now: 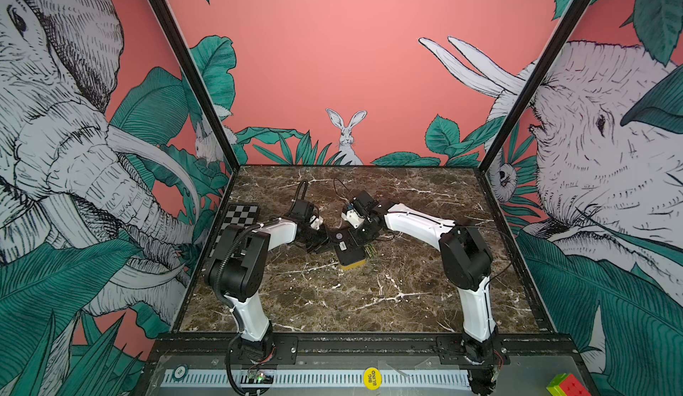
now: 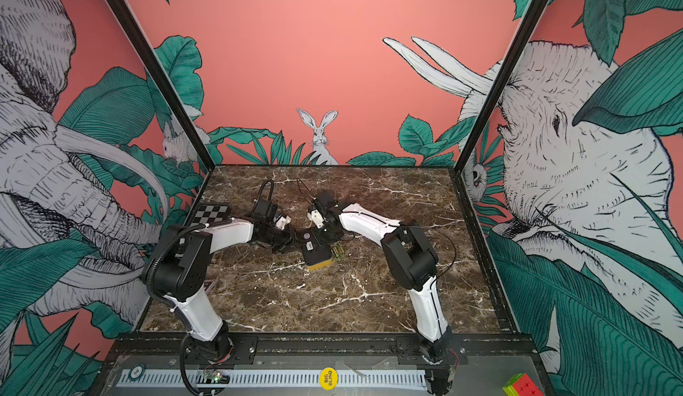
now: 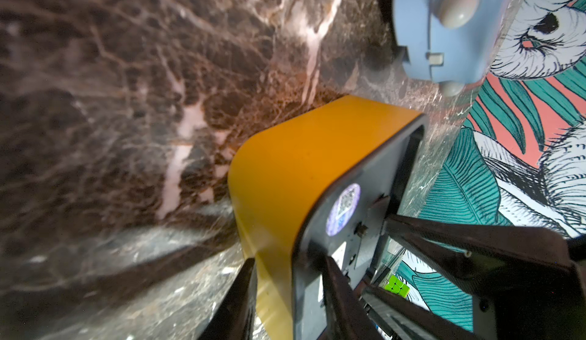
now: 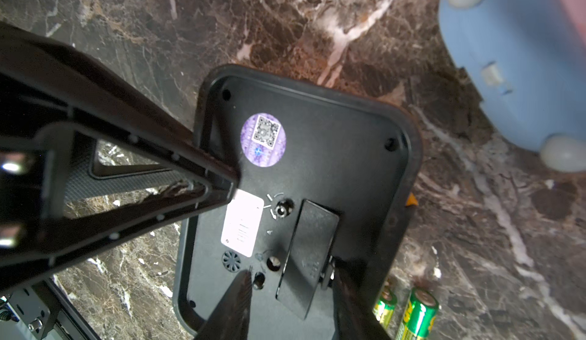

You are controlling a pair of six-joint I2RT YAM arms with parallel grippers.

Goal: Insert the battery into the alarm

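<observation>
The alarm, a black-backed box with yellow sides (image 3: pixel 287 175), lies face down on the marble table, its back (image 4: pixel 329 120) upward. In the left wrist view, my left gripper is shut on the alarm's side wall, one finger outside and one inside the rim. My right gripper stands open over the back, its fingers either side of a dark rectangular battery panel (image 4: pixel 310 251); whether that is a lid or an open bay I cannot tell. Green-gold batteries (image 4: pixel 420 315) lie on the table beside the alarm, partly cut off by the frame's edge.
A light blue object with white knobs (image 4: pixel 519 65) sits just behind the alarm. A checkered board (image 1: pixel 240 215) lies at the table's left. The front of the table (image 1: pixel 370 303) is clear.
</observation>
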